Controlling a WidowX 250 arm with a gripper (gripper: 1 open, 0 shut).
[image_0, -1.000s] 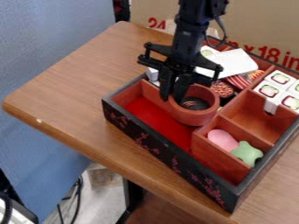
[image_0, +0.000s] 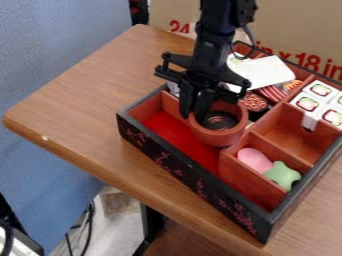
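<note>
The black gripper (image_0: 197, 101) hangs over the left part of a black-rimmed box (image_0: 201, 177) with red compartments. Its fingers reach down at the left rim of a round terracotta cup (image_0: 219, 134) with a dark inside; whether they hold it cannot be told. The cup stands beside a red floor section (image_0: 168, 127) at the box's left.
Red compartments at right hold a pink piece (image_0: 254, 159), a green piece (image_0: 281, 174) and white tiles (image_0: 317, 101). Striped round pieces and a white card (image_0: 263, 71) lie behind. The wooden table (image_0: 94, 95) is clear at left. A cardboard box stands at the back.
The gripper has shifted slightly left over the last second, staying at the cup's left side. The cup has shifted slightly left with it; the other things look unchanged.
</note>
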